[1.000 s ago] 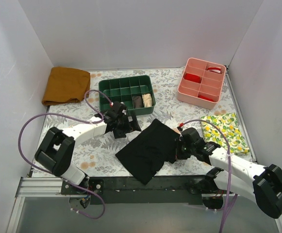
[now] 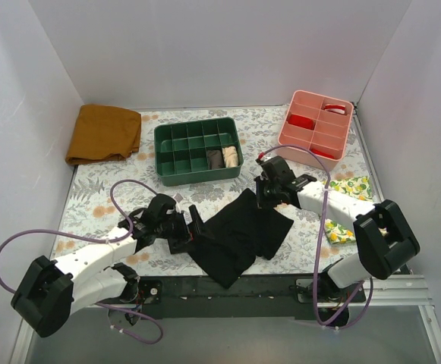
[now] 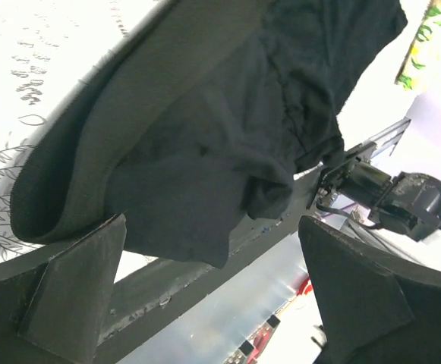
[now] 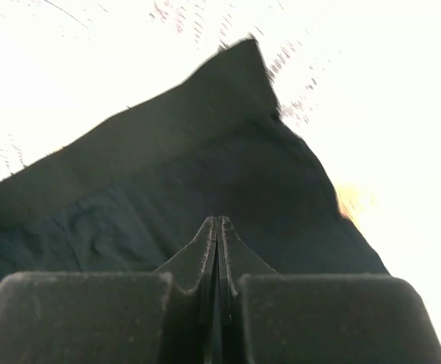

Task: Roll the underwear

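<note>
Black underwear [image 2: 231,241] lies spread out on the patterned mat, its waistband edge running diagonally along the upper left and its lower corner hanging over the table's front edge. At its left corner my left gripper [image 2: 193,230] stands open, and in the left wrist view the waistband [image 3: 140,102] crosses beyond the spread fingers [image 3: 61,299], with nothing held between them. My right gripper [image 2: 262,199] is shut above the garment's upper right end. In the right wrist view its closed fingertips [image 4: 218,224] show nothing between them, the dark fabric [image 4: 243,171] lying below.
A green divided box [image 2: 167,179] with rolled items stands behind the underwear. The pink divided box [image 2: 309,161] is at the back right, a brown folded cloth [image 2: 102,133] at the back left. Lemon-print cloth [image 2: 345,232] lies under the right arm. Mat space just in front of the brown cloth is clear.
My left gripper has come forward from near the green box to the underwear's left corner. The right gripper has moved back and left across the garment toward its upper end. The underwear looks unmoved.
</note>
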